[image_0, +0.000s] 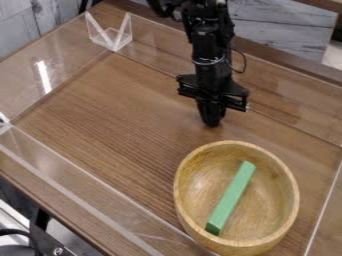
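The black robot arm hangs down from the top centre to just above the wooden table (94, 140), where my gripper (211, 115) is low over the middle right, shut as far as the dark shape shows, with nothing visible between its fingers. A beige round bowl (201, 170) stands at the lower right, in front of the gripper, holding a long green bar (231, 198).
A clear plastic rack (110, 30) stands at the back left. The left and middle of the table are bare. The table's back edge runs along the top right, with a grey surface beyond it.
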